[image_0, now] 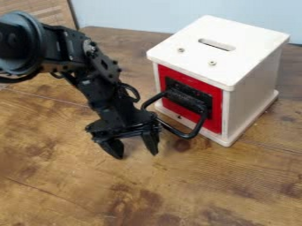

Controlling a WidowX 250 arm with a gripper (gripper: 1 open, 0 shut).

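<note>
A pale wooden box [250, 99] with a slot and two small knobs on its top stands at the right. Its front has a red panel [213, 92] holding a black fitting, from which a black looped handle [189, 132] hangs out and down to the left. My black gripper [131, 145] points down in front and left of the box, beside the loop, its two fingers apart with nothing visible between them.
The wooden table [154, 194] is clear in the foreground and to the right of the box. A pale wall [130, 13] stands behind, and my arm fills the upper left.
</note>
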